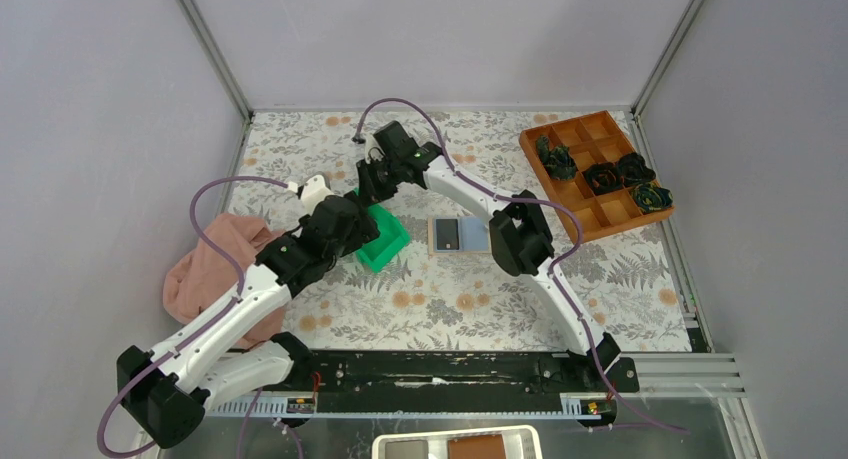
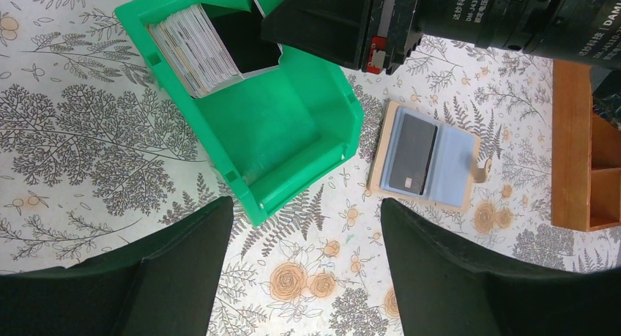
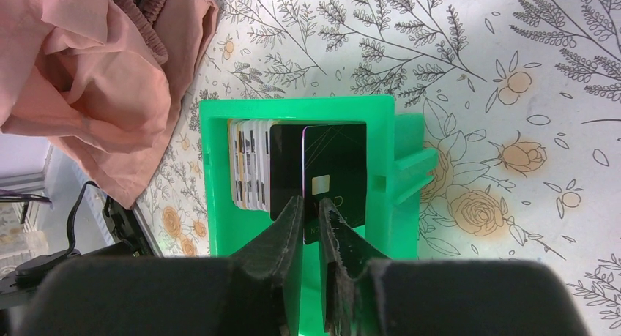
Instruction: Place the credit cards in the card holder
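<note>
The green box holds a row of cards, with dark cards at one end; in the right wrist view a black card [image 3: 339,157] stands at that end. My right gripper is over the box, its fingertips close together at that black card's lower edge; whether they grip it is unclear. My left gripper is open with nothing between its fingers, above the table beside the box. The card holder [image 2: 421,153], a flat tan, grey and blue piece, lies right of the box.
A wooden compartment tray [image 1: 580,134] with dark coiled items is at the back right. A pink cloth [image 1: 200,274] lies at the left. The front middle of the table is clear.
</note>
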